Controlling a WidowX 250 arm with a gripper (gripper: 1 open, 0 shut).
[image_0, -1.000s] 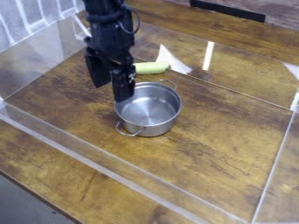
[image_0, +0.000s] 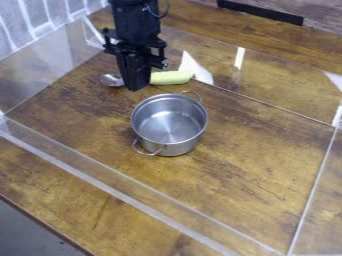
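Note:
My black gripper (image_0: 134, 72) hangs at the upper middle, above and behind a steel pot (image_0: 170, 128) with wire handles. It looks shut, with nothing visible between its fingers. A pale green elongated object (image_0: 170, 78) lies on the wooden table (image_0: 241, 170) behind the pot, just right of the gripper. A shiny metal item (image_0: 114, 80), partly hidden by the gripper, lies to its left.
Clear panels or edging border the work area on several sides. The table is bare to the right of the pot and in front of it.
The gripper has moved up and back, away from the pot's rim, uncovering the shiny item at its left. The pot and green object have stayed put.

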